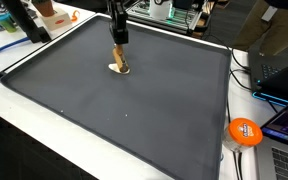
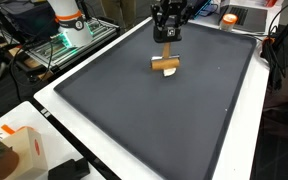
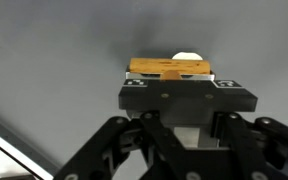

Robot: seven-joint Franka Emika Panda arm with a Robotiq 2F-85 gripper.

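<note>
A mallet-shaped wooden piece [image 2: 165, 64] hangs head-down from my gripper [image 2: 167, 40], which is shut on its upright handle. In the wrist view its head [image 3: 171, 66] lies crosswise just beyond the gripper, with the handle stub between the fingers. A small white round thing [image 3: 188, 56] on the dark table shows partly from behind the head. In exterior view 1 the wooden piece [image 1: 121, 60] is right above or touching that white thing [image 1: 119, 69]; I cannot tell which.
Much of the dark tabletop [image 1: 144, 110] is bare. On the white edge strip stands an orange-lidded jar [image 1: 244, 133]. At the left back lie assorted items beyond the table edge, and a laptop [image 1: 279, 80] is at the right.
</note>
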